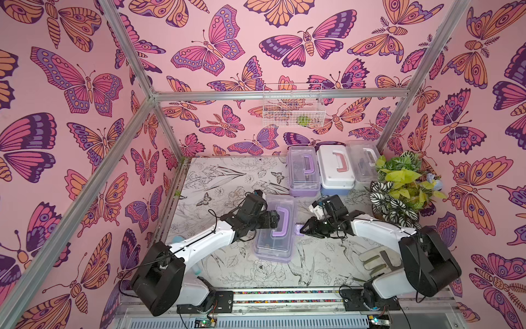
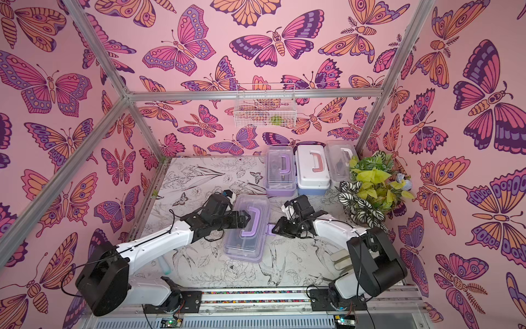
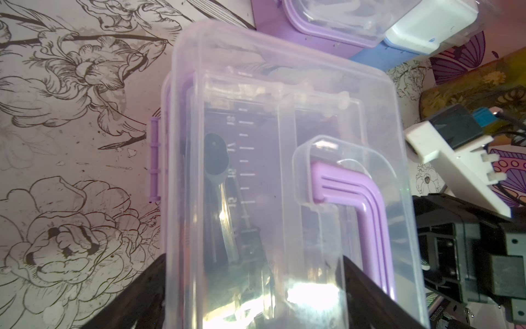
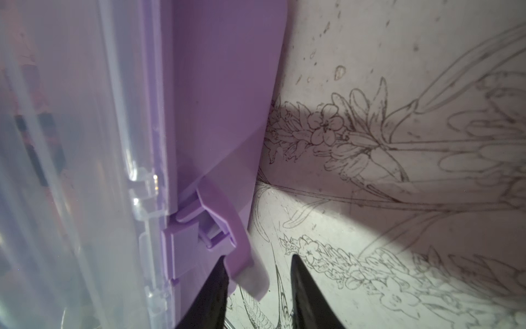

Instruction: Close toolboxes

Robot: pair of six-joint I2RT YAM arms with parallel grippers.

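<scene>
A purple toolbox with a clear lid (image 1: 276, 244) and lilac handle (image 2: 254, 222) lies mid-table. My left gripper is part open over the lid, its dark fingers on either side, blurred at the bottom of the left wrist view; whether it grips is unclear. On the box's right side a purple latch (image 4: 235, 241) sticks outward, raised from the body. My right gripper stands open beside that latch, its fingertips on either side of the latch's tip in the right wrist view.
Three toolboxes stand at the back right: purple (image 1: 301, 170), white and blue (image 1: 334, 172), clear (image 1: 361, 161). A plant (image 1: 402, 186) fills the right side. A wire basket (image 1: 293, 112) hangs behind. The table's back left is clear.
</scene>
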